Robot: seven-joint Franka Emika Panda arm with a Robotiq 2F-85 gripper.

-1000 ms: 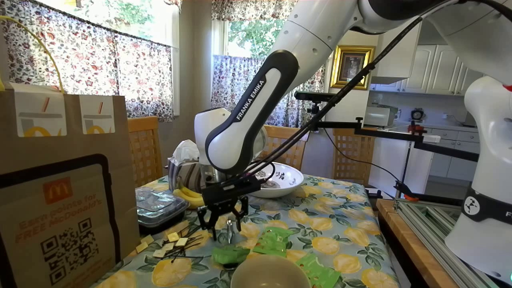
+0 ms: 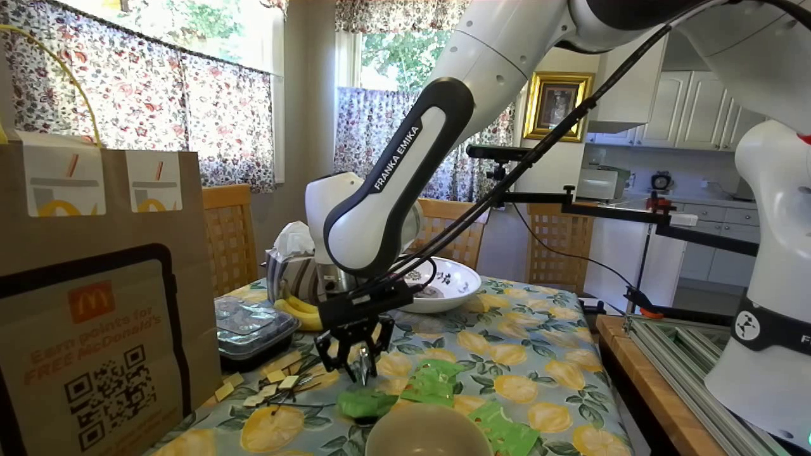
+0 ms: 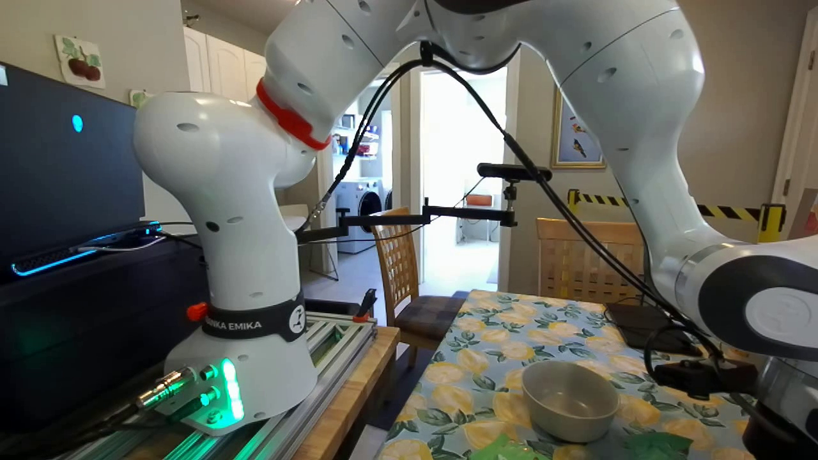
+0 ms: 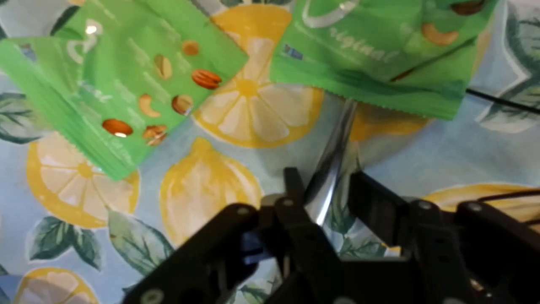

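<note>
A shiny metal utensil (image 4: 331,164) lies on the lemon-print tablecloth in the wrist view, its far end passing under a green nut packet (image 4: 374,55). My gripper is part open around it. One black finger (image 4: 293,183) stands on each side of the metal, and a gap still shows at the right finger. Whether the left one touches it, I cannot tell. In exterior view 1 the gripper (image 2: 363,371) points down just behind a green packet (image 2: 366,403). Exterior view 2 does not show the fingers.
Another nut packet (image 4: 131,81) lies to the left in the wrist view. A beige bowl (image 2: 429,433) stands in front. Thin dark sticks and pale tiles (image 2: 285,384), a clear-lidded container (image 2: 251,327) and a paper bag (image 2: 99,304) are on the left; a white bowl (image 2: 448,285) is behind.
The gripper's fingers have come closer together around the metal utensil. The arm has shifted very slightly left. The bowls and packets look unmoved.
</note>
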